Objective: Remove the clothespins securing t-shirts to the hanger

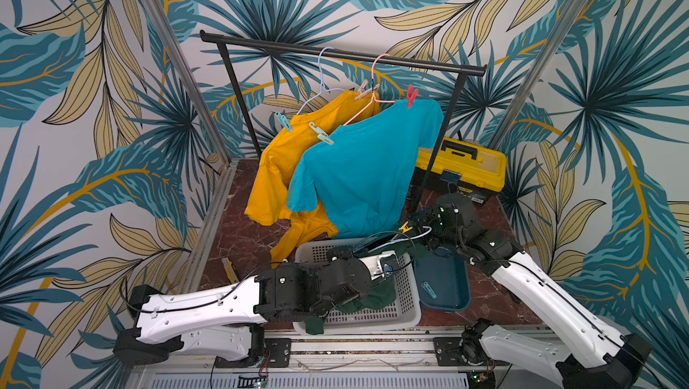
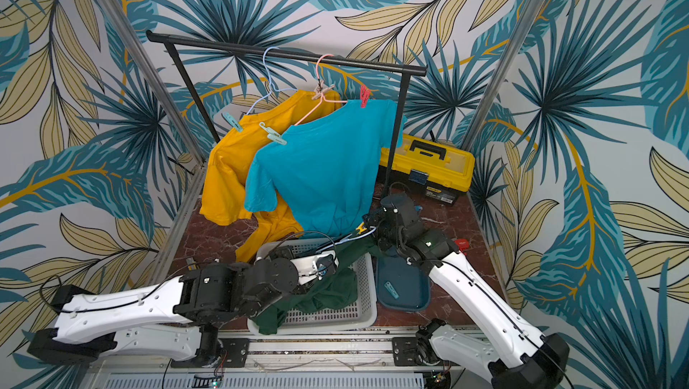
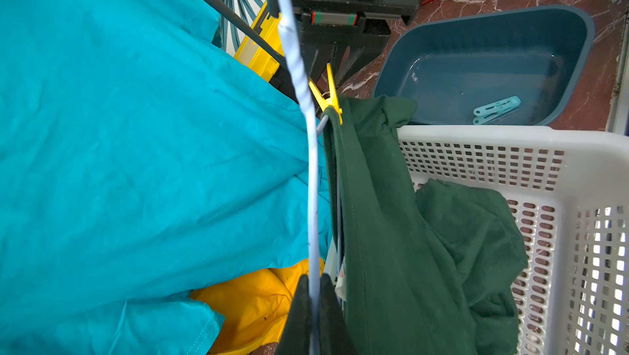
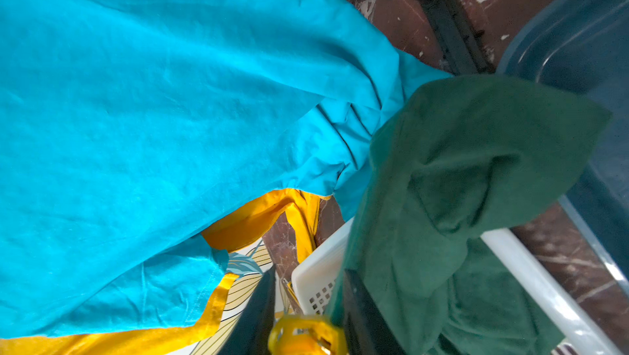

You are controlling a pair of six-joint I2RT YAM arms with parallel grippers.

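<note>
A yellow clothespin point(image 3: 331, 96) grips the neckline edge of the green shirt point(image 3: 393, 224) on a pale hanger point(image 3: 308, 112). My left gripper is shut on the hanger's thin wire, which runs between its fingertips. At the clothespin stands my right gripper, part open, its fingers on either side of the yellow pin; whether they touch it is unclear. The pin's handles look spread. On the rack hang a blue shirt point(image 1: 366, 159), with red point(image 1: 410, 96) and pale green point(image 1: 320, 132) pins, and an orange shirt point(image 1: 276, 166) with a light-blue pin point(image 1: 282, 122).
Part of the green shirt lies in the white basket point(image 3: 485, 133) below the arms. A dark blue tub point(image 3: 583, 34) beside it holds a light-blue clothespin point(image 3: 496, 110). The rack's leg point(image 1: 439, 145) and a yellow toolbox point(image 1: 466, 163) stand close behind my right arm.
</note>
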